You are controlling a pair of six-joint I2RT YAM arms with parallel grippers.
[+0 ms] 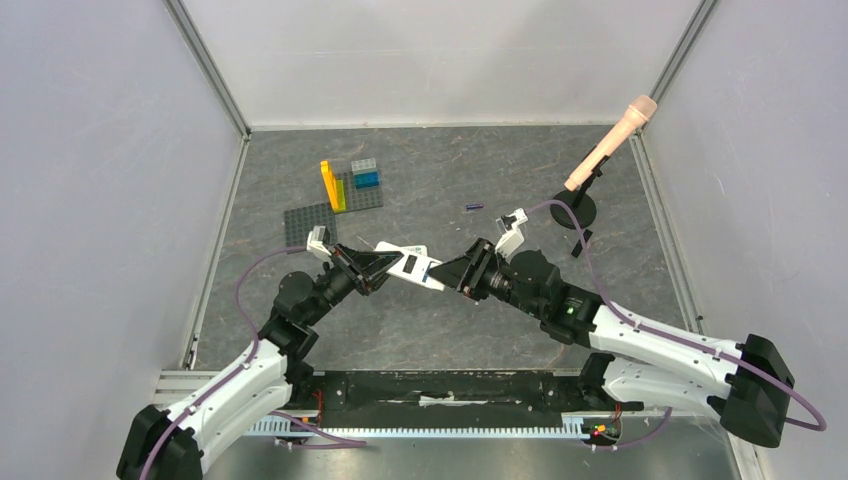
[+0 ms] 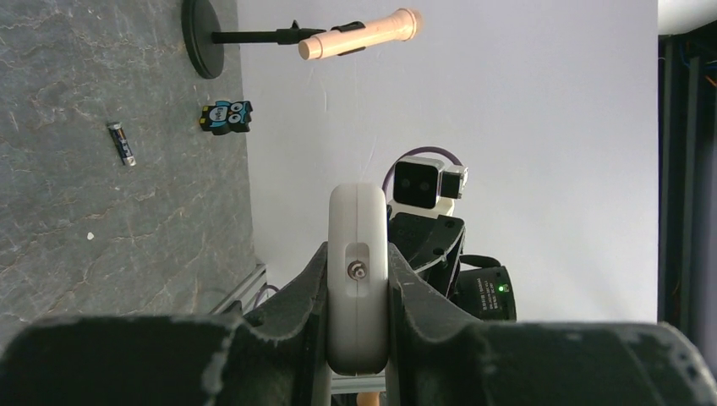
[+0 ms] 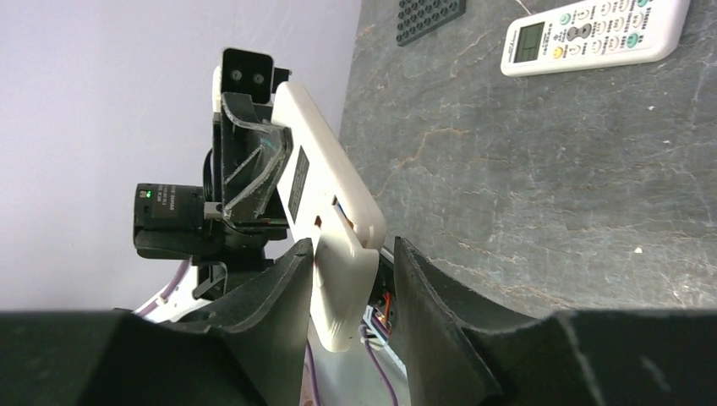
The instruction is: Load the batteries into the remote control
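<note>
A white remote [image 1: 415,270] is held in mid-air between both arms. My left gripper is shut on one end of it, which fills the gap between the fingers. In the right wrist view the remote's back [image 3: 334,186] shows a battery cover at its lower end, partly out of line with the body, and my right gripper has its fingers at that end, shut on it. A loose battery [image 2: 121,144] lies on the grey table, small and purple in the top view [image 1: 474,207].
A second white remote [image 3: 592,38] lies on the table behind the held one. Brick plates [image 1: 310,225] stand back left. A microphone on a stand [image 1: 573,210] and an owl-faced block [image 2: 226,117] are at the right. The middle table is otherwise clear.
</note>
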